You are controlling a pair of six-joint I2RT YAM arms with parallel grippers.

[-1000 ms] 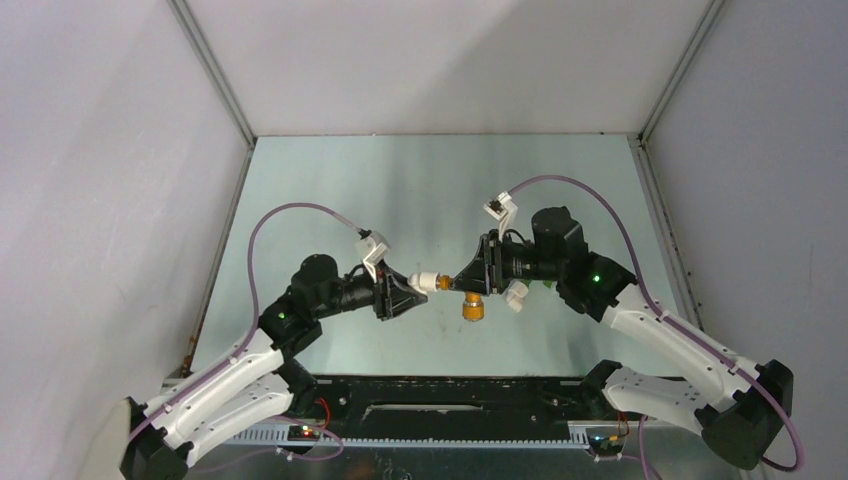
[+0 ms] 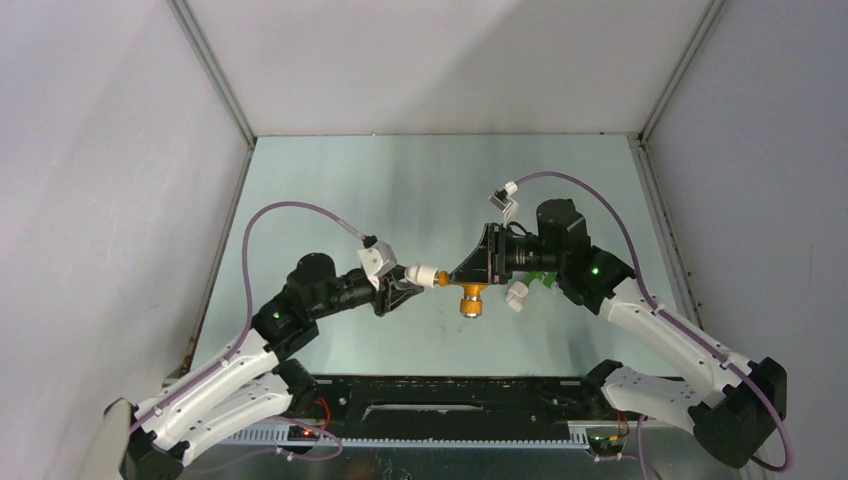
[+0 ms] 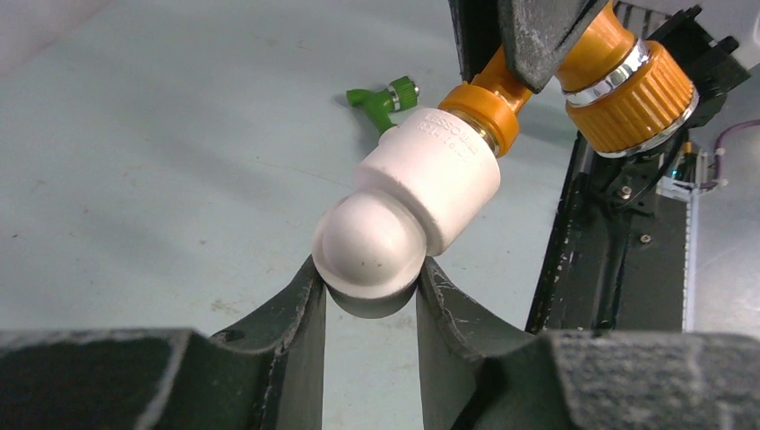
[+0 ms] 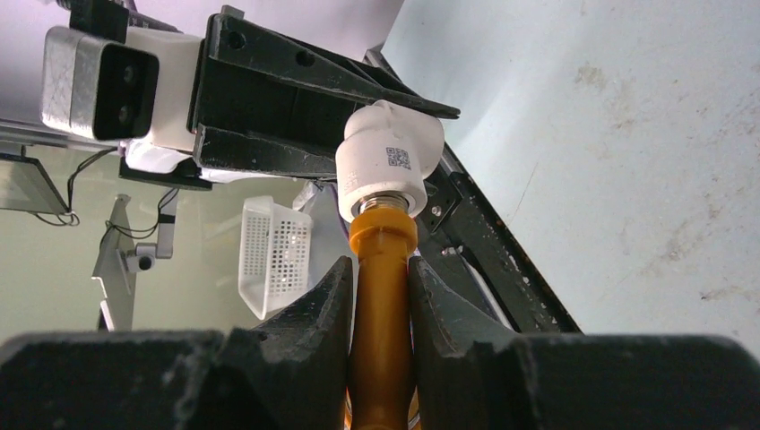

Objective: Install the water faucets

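My right gripper is shut on the orange faucet body (image 4: 381, 358), which points toward a white plastic fitting (image 4: 376, 166) at its threaded brass end. In the left wrist view my left gripper has its fingertips around the rounded end of that white fitting (image 3: 430, 179), holding it in line with the orange faucet (image 3: 632, 94). From the top view, both grippers meet at mid-height over the middle of the board, with the orange knob (image 2: 470, 305) hanging toward the front.
A green faucet (image 3: 385, 103) with a white fitting (image 2: 517, 295) lies on the pale board (image 2: 420, 180) under the right arm. The board's back and middle are otherwise clear; a dark rail (image 2: 450, 395) runs along the front edge, walls stand on the sides.
The right gripper and orange faucet have shifted slightly up and toward the back in the top view; the left gripper has moved very slightly, its wrist housing tilting a little.
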